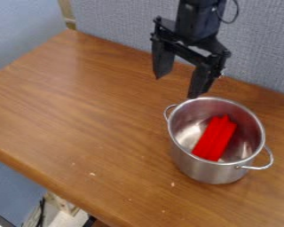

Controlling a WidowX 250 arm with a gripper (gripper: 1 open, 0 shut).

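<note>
My gripper [181,73] hangs above the wooden table at the upper middle, dark, with two fingers spread wide and nothing between them. Below it and to the right stands a steel pot [186,157] with two side handles. A red block [216,137] lies tilted inside the pot, apart from the gripper.
The wooden table [74,124] is clear to the left and in front of the pot. A pale grey wall [121,18] runs along the back, and a dark area with cables shows at the lower left corner.
</note>
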